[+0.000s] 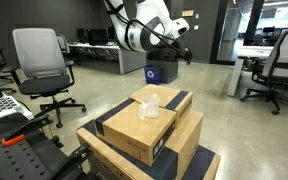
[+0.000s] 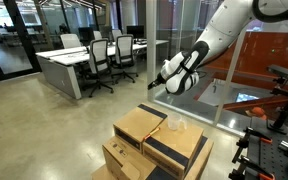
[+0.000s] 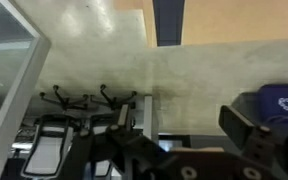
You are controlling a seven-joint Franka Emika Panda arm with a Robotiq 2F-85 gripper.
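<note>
A clear, whitish cup [image 1: 149, 105] stands on the top of a cardboard box [image 1: 134, 127]. In the second exterior view, the same pale container [image 2: 176, 127] shows near the box's back edge. My gripper [image 1: 188, 57] is held high beyond the boxes, well away from the cup. The wrist view has my gripper open along the bottom, its dark fingers spread and only floor between them. No cup shows in that view.
Stacked boxes with dark tape [image 1: 184, 140] fill the middle. A blue bin [image 1: 153, 75] stands on the floor behind. Office chairs [image 1: 44, 70] stand around, and a dark workbench [image 1: 24, 155] lies at front left. The air above the boxes is clear.
</note>
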